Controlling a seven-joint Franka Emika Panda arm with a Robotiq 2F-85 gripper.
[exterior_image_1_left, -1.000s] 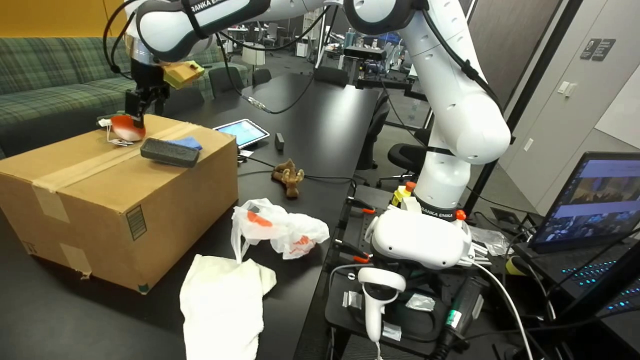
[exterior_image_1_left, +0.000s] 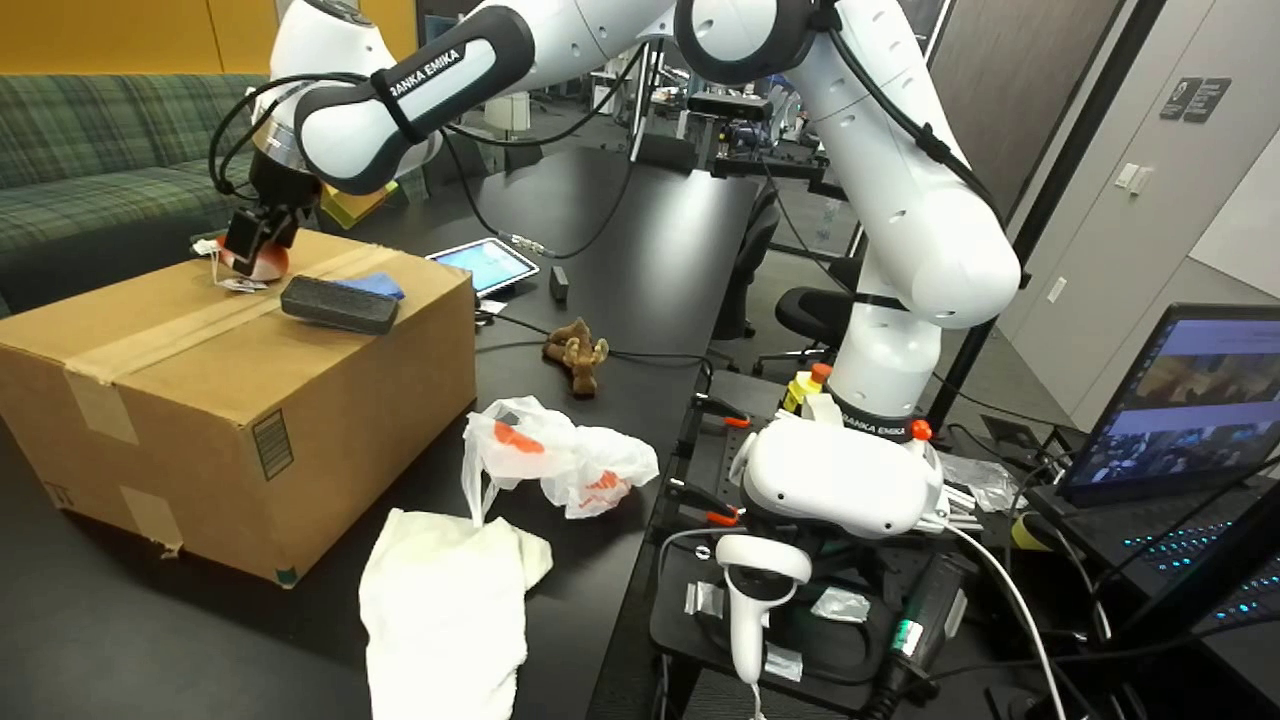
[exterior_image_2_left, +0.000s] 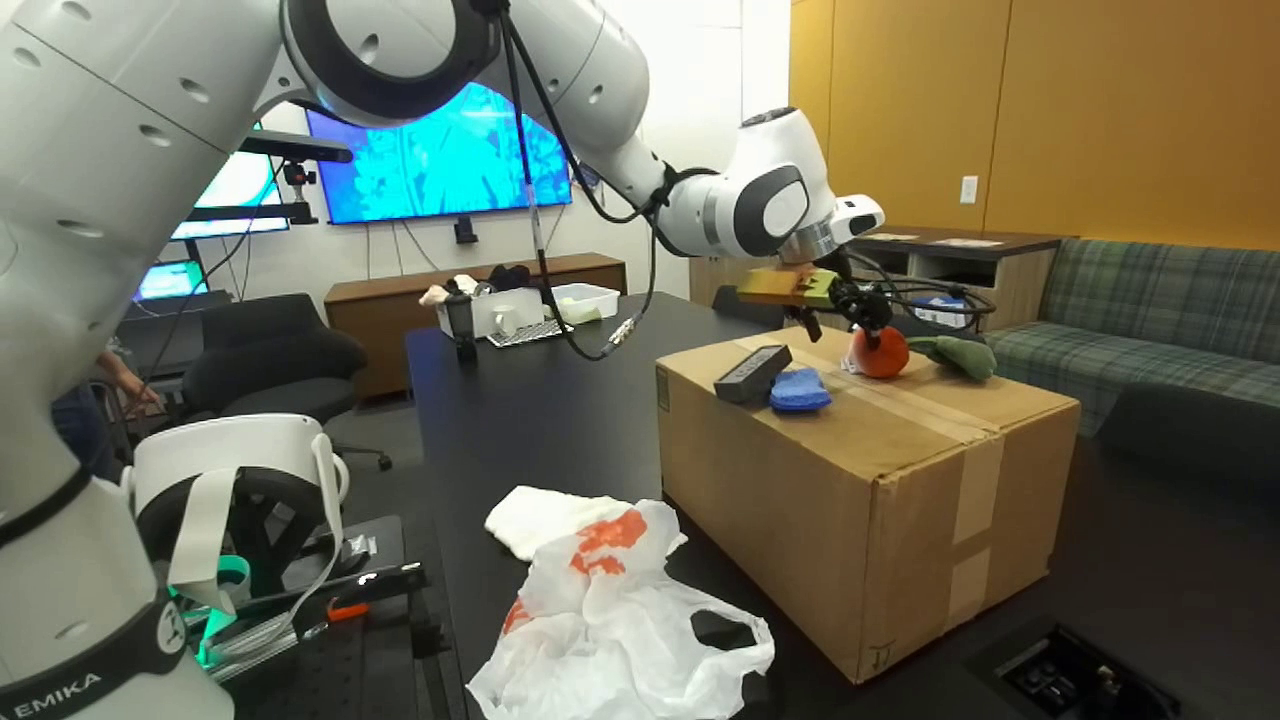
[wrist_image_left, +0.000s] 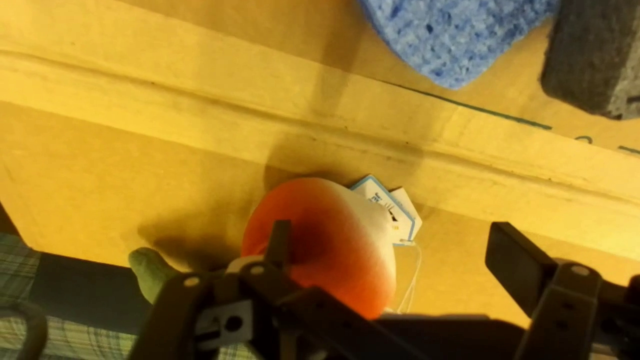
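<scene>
A round orange-and-white plush (wrist_image_left: 327, 240) with a paper tag (wrist_image_left: 390, 210) rests on top of the cardboard box (exterior_image_2_left: 768, 480). My gripper is open right above it. In the wrist view one finger (wrist_image_left: 279, 243) overlaps the plush's orange side, while the other finger (wrist_image_left: 519, 258) stands well apart, over bare cardboard. Whether the near finger touches the plush, I cannot tell. A green part (exterior_image_2_left: 956, 354) lies beside the orange one in exterior view 2; whether they are joined is unclear.
A dark eraser-like block (exterior_image_1_left: 339, 305) and a blue sponge (exterior_image_2_left: 799, 390) share the box top. On the table lie a white plastic bag (exterior_image_1_left: 558, 456), a white cloth (exterior_image_1_left: 444, 612), a brown plush toy (exterior_image_1_left: 578, 356) and a tablet (exterior_image_1_left: 486, 264). Bare table lies at the left front.
In exterior view 1 the gripper has shifted left and tilted, and now covers more of the orange plush. The plush and the box look unmoved.
</scene>
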